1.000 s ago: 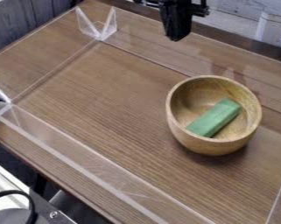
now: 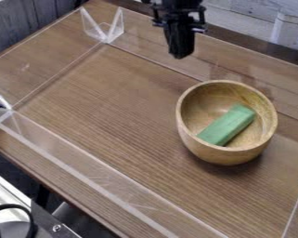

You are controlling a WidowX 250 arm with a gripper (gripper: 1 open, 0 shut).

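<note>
A black gripper [image 2: 180,46] hangs at the top centre of the camera view, above the back of the table and up and to the left of a wooden bowl [image 2: 188,130]. Its fingers look closed, with nothing visible between them. In the bowl lies a green block [image 2: 228,125].
The wooden table [image 2: 101,139] is clear on the left and front. Clear plastic pieces [image 2: 104,26] stand along its back left and left edge. Black cables [image 2: 18,212] lie at the bottom left corner.
The gripper has moved slightly down in the view, toward the table's middle. The bowl and green block have not moved.
</note>
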